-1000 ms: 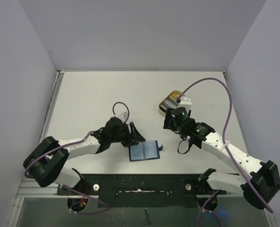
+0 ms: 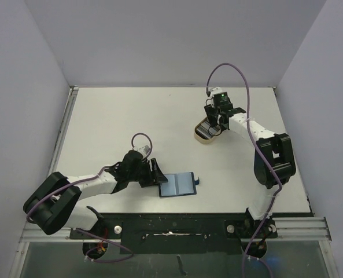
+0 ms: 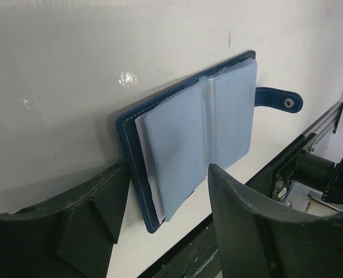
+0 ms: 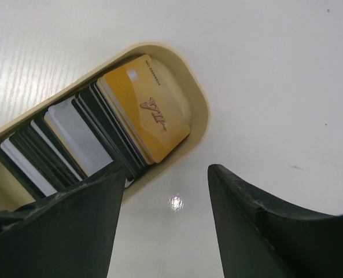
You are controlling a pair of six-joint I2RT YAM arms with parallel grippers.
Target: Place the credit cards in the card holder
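A blue card holder (image 3: 188, 133) with pale sleeves and a snap strap lies open on the table, low centre in the top view. My left gripper is open at its left edge. A tan box (image 4: 191, 104) holds a row of black, white and yellow credit cards (image 4: 142, 104), the yellow ones marked VIP at one end. My right gripper hangs open over the box's near edge, nothing between its fingers; in the top view it partly hides the box.
The white table (image 2: 107, 116) is clear at the back left and around the holder. A dark rail runs along the front edge.
My right gripper has moved back from the middle of the table to over the card box. My left gripper has shifted slightly left beside the holder.
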